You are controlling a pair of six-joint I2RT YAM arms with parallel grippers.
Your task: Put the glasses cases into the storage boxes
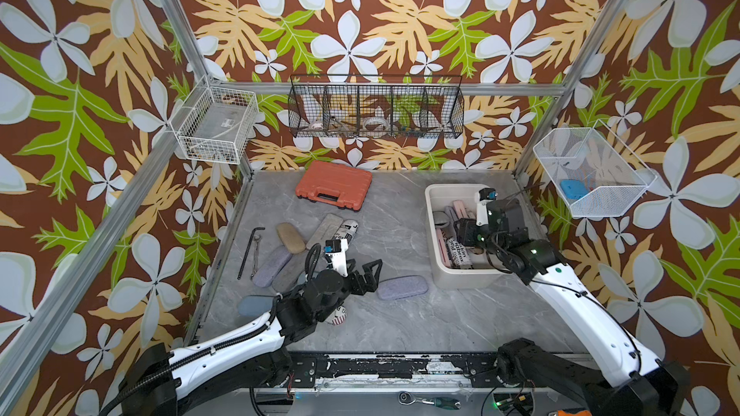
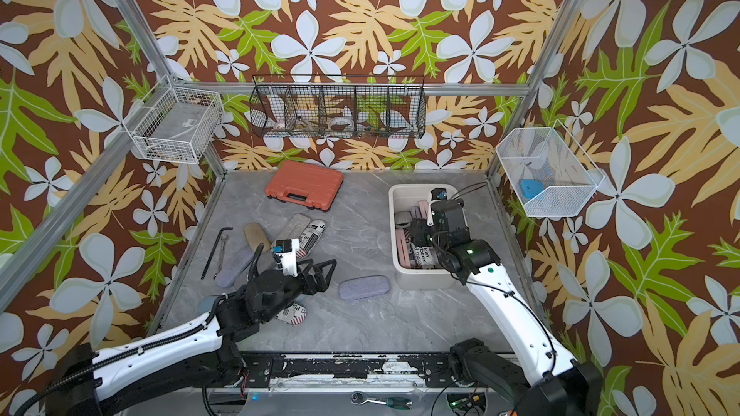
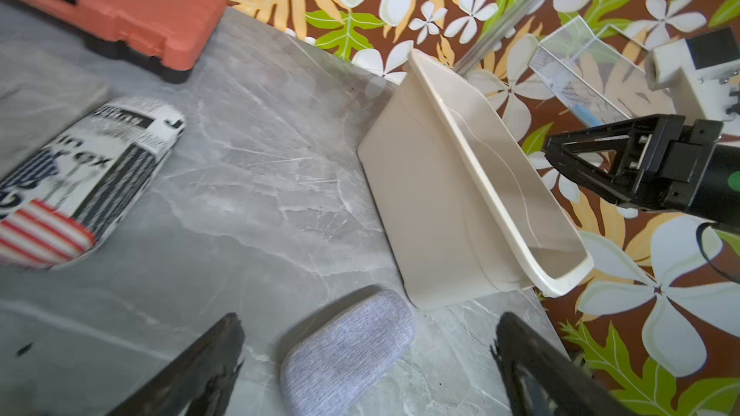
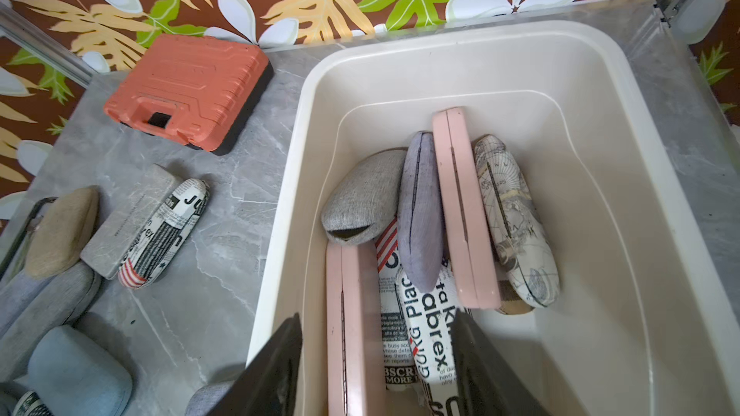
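Observation:
A cream storage box [image 4: 616, 146] on the right of the table holds several glasses cases, including a pink case [image 4: 466, 208], a grey case [image 4: 362, 192] and a newsprint case [image 4: 424, 323]. My right gripper hangs over the box, part open, nothing seen between its fingers. My left gripper is open above the table, left of the box. Below it in the left wrist view lies a lavender case [image 3: 347, 350]; more cases, such as a newsprint one [image 3: 84, 177] and a tan one [image 1: 290, 237], lie to the left.
An orange toolbox [image 1: 333, 185] stands at the back. Wrenches [image 1: 248, 250] lie at the far left. Wire baskets [image 1: 593, 169] hang on the walls. Bare table lies between the loose cases and the box.

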